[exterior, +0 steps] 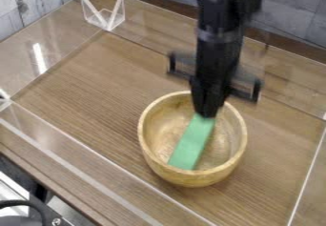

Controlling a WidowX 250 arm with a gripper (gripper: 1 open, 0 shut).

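Note:
A pale wooden bowl (163, 163) sits on the table in the camera view, with a green elongated object (192, 143) lying inside it. My gripper (204, 98) is above the bowl's back part, blurred by motion; its fingertips are too indistinct to show whether they hold anything.
The wooden table (76, 115) has clear room to the left and at the back. A clear plastic piece (106, 10) stands at the back left, and black cables lie at the lower left corner beyond the table edge.

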